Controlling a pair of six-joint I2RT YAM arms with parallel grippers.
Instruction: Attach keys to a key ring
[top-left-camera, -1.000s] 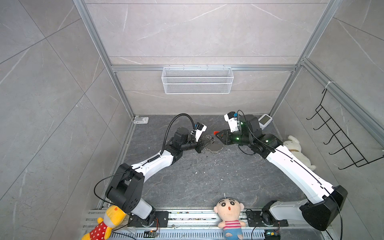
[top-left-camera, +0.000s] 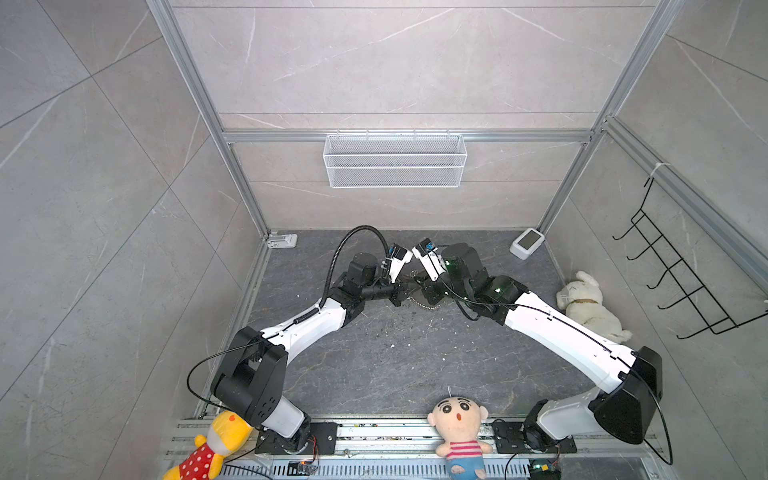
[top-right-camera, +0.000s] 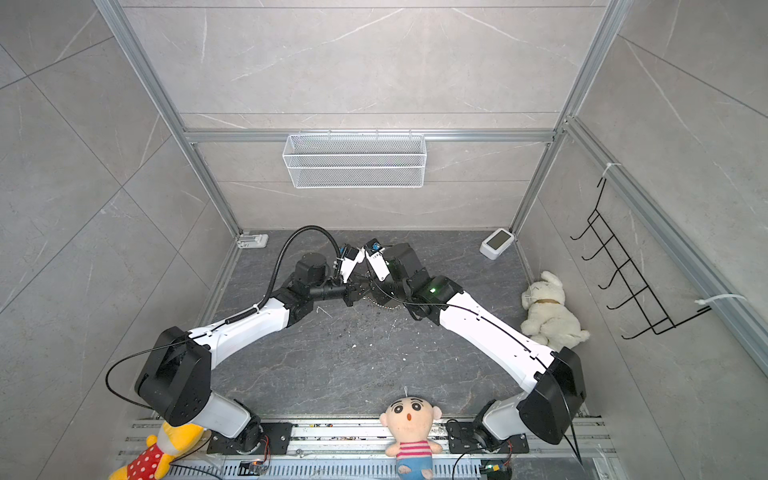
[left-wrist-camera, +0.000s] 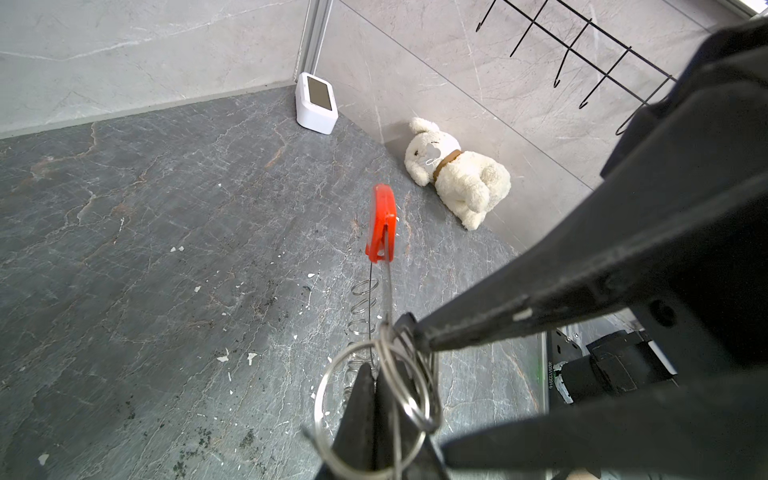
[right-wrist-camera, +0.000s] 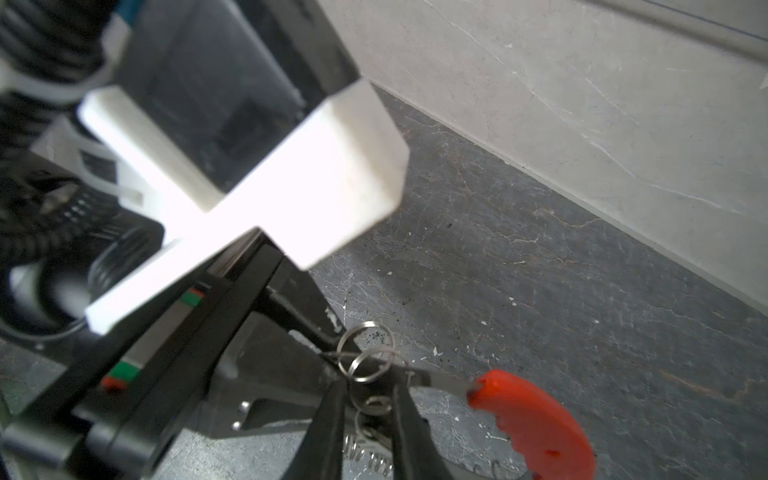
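At the centre my two grippers meet: the left (top-left-camera: 400, 288) and the right (top-left-camera: 430, 284). In the left wrist view my left gripper is shut on metal rings (left-wrist-camera: 372, 400), with a red key fob (left-wrist-camera: 381, 221) and a springy coil (left-wrist-camera: 361, 304) beyond them. The right gripper's black arms reach in from the right, their tips at the rings. In the right wrist view its fingers are at the bottom, beside the rings (right-wrist-camera: 368, 352) and the red piece (right-wrist-camera: 532, 420); whether they grasp anything is unclear.
A white plush toy (top-left-camera: 592, 312) lies at the right wall, below a black hook rack (top-left-camera: 680, 272). A white device (top-left-camera: 527, 243) stands at the back right, a wire basket (top-left-camera: 394, 160) hangs on the back wall. Much of the floor (top-left-camera: 400, 360) is bare.
My right arm has moved left and turned its gripper down, closing in on the left gripper and the rings. The left arm looks unmoved.
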